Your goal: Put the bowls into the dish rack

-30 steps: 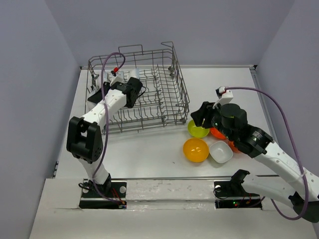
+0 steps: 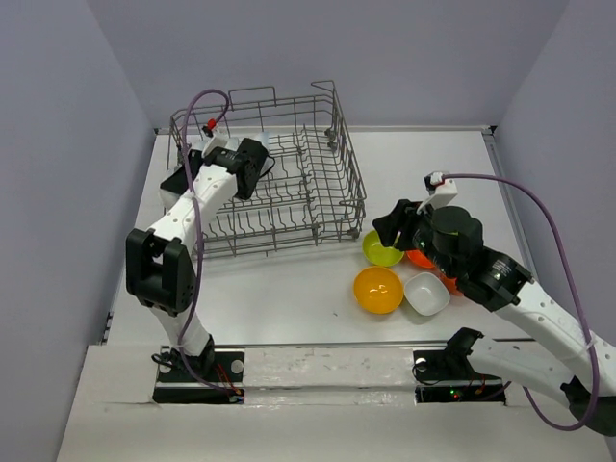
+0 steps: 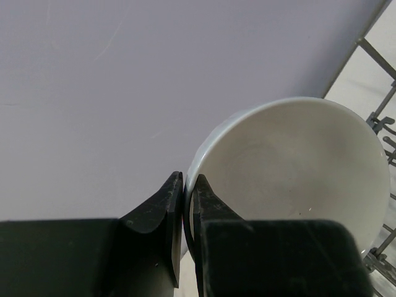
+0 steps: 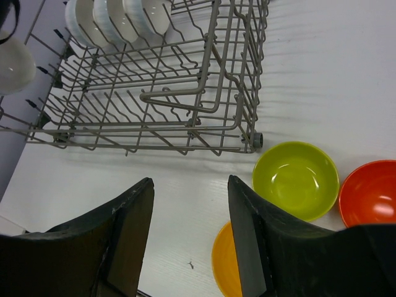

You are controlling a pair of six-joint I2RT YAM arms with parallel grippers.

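Observation:
My left gripper is shut on the rim of a white bowl (image 3: 297, 167), which it holds tilted on its side. In the top view this bowl (image 2: 171, 190) is by the left side of the dish rack (image 2: 274, 248), mostly covered by the arm. Whether it touches the wires cannot be told. Over the loose bowls at the right, my right gripper stands open and empty. Beneath it are a green bowl (image 4: 296, 180), a yellow-orange bowl (image 2: 378, 290), a white bowl (image 2: 427, 294) and a red-orange bowl (image 2: 420, 259).
Three white bowls stand on edge in the rack, among them a near one (image 4: 148, 15) and a far one (image 4: 85, 23). Another orange bowl (image 2: 452, 284) is partly under the right arm. The rack's right half is empty. Grey walls (image 2: 58, 212) enclose the table.
The left forearm swung a little left, and the hand shifted slightly, still with the white bowl. My right arm moved slightly right and down in the top view.

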